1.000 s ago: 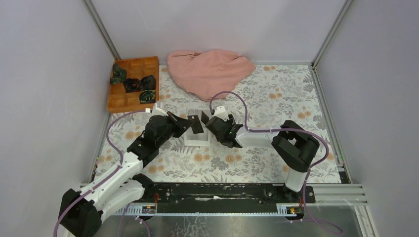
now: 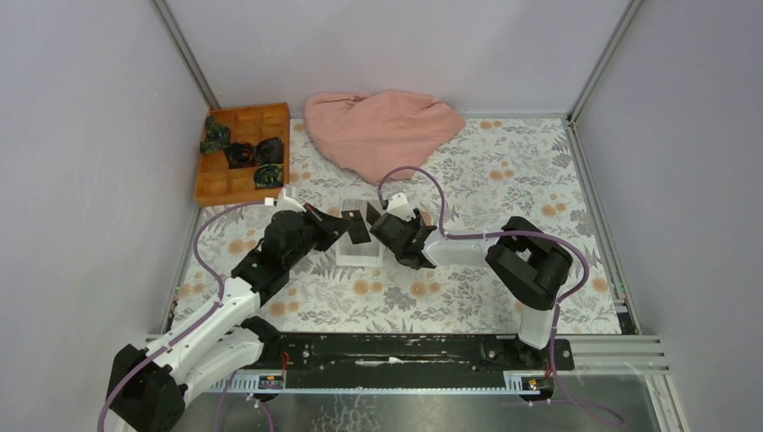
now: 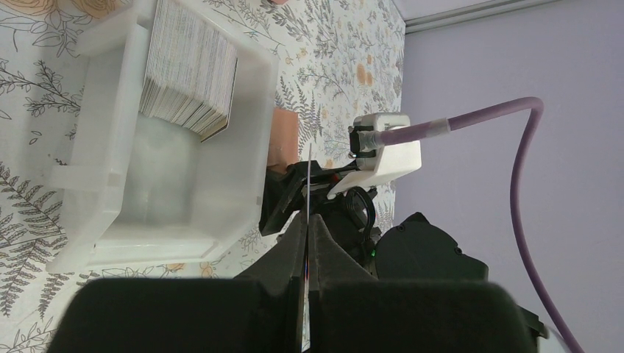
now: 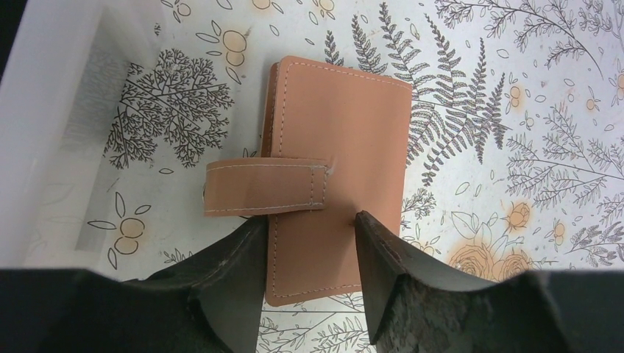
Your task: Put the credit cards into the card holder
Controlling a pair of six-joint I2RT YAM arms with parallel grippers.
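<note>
In the top view a dark card (image 2: 358,228) sticks out from my left gripper (image 2: 347,222), above the white box. The left wrist view shows this card (image 3: 309,173) edge-on as a thin line, pinched between the shut fingers. The brown card holder (image 4: 346,132) lies flat on the table with its strap (image 4: 265,185) folded out to the left. Over its near part is my right gripper, part open, one finger at the holder's left edge and the other above its face. A stack of cards (image 3: 188,66) stands in the white box (image 3: 257,118).
A wooden tray (image 2: 209,187) with dark items is at the back left, and a pink cloth (image 2: 382,130) at the back. The box stands close to the holder's left. The right side of the patterned table (image 2: 522,180) is clear.
The right arm has shifted slightly to the left, toward the white box. My left arm and the card in its gripper have stayed still.
</note>
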